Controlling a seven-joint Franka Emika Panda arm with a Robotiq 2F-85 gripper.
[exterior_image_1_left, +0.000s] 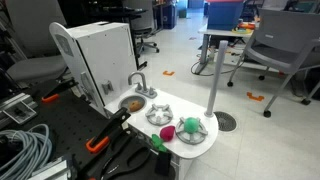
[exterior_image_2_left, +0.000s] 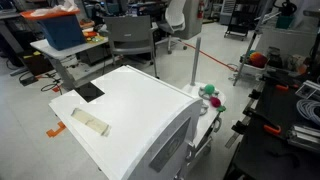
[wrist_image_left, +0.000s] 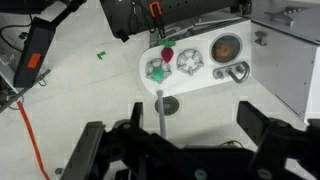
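Note:
In the wrist view my gripper is open above the floor beside a white toy kitchen counter, with its black fingers spread apart. A round green item rests on one of two burner rings. Beside the rings lies a dark pink item, and a smaller green piece is at the counter edge. The sink has a brownish inside that I cannot identify, with a grey faucet beside it. Exterior view 1 shows the pink item and the round green one close together.
A grey post rises from the counter. The white cabinet stands at its sink end. A black table with coiled cable borders the counter. Chairs stand behind; open floor lies between.

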